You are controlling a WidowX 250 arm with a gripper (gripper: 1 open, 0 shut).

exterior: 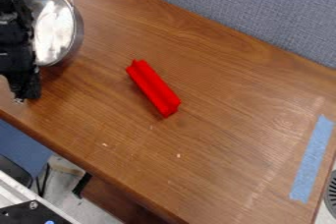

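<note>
A steel pot [59, 31] with two handles is tipped at the upper left, partly hidden by the black gripper [24, 88], which is at the left edge of the table, low beside the pot's near side. Much of the gripper is out of frame or dark, and its fingers cannot be made out clearly. A red block [153, 87], long and narrow, lies near the middle of the wooden table [210, 149], apart from the pot.
A strip of blue tape [311, 158] runs along the right side. A grey padded panel [250, 2] borders the back. The table's right half and front are clear.
</note>
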